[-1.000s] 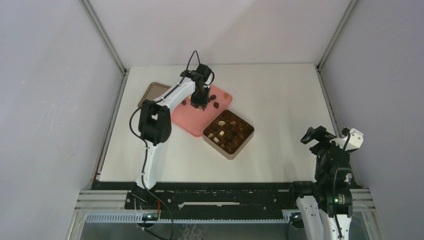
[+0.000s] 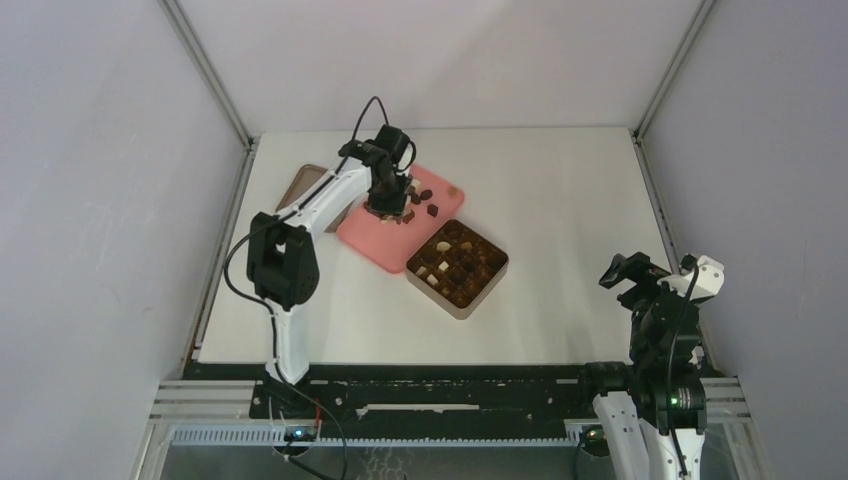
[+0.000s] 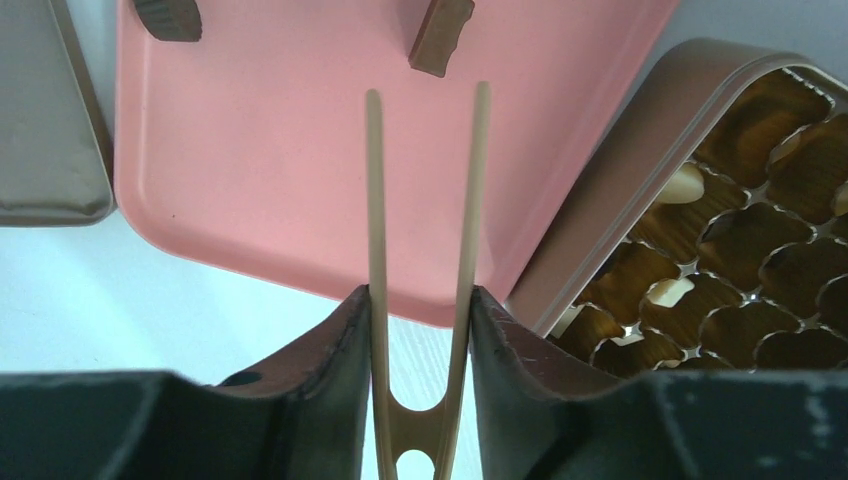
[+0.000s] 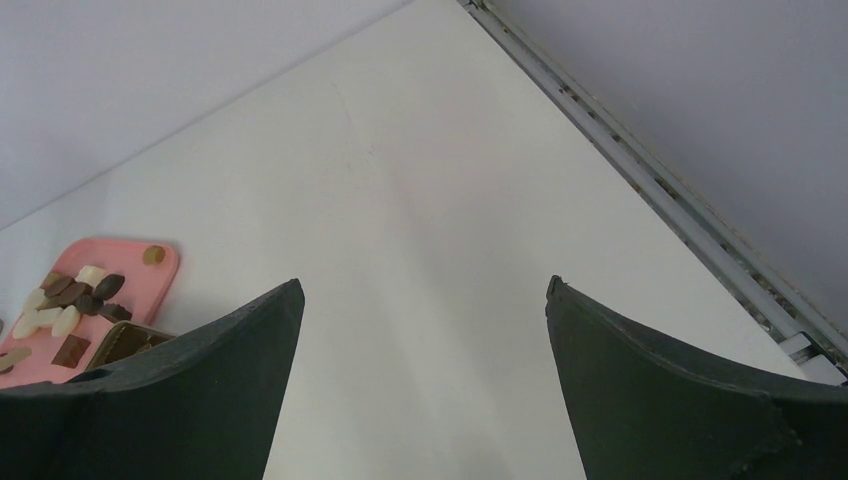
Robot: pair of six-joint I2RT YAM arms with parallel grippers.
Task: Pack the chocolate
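In the left wrist view my left gripper is shut on gold tweezers (image 3: 376, 220). Their two tips stand apart over the pink tray (image 3: 270, 170) with nothing between them. Just beyond the tips lies a brown chocolate bar piece (image 3: 440, 38); a dark chocolate (image 3: 168, 18) is at the upper left. Beside the tray, the chocolate box (image 2: 456, 270) has round brown cups, a few of them holding pale pieces. Several chocolates (image 2: 432, 210) show on the tray, others hidden under the left arm. My right gripper is open and empty, far off at the right.
A grey-brown tray (image 2: 303, 183) touches or nearly touches the pink tray's left side. The white table (image 2: 570, 220) is clear to the right of the box and in front of the trays. Walls stand left, right and behind.
My left arm has shifted left over the pink tray, uncovering chocolates near its middle and covering one at its left. Box and right arm look unmoved.
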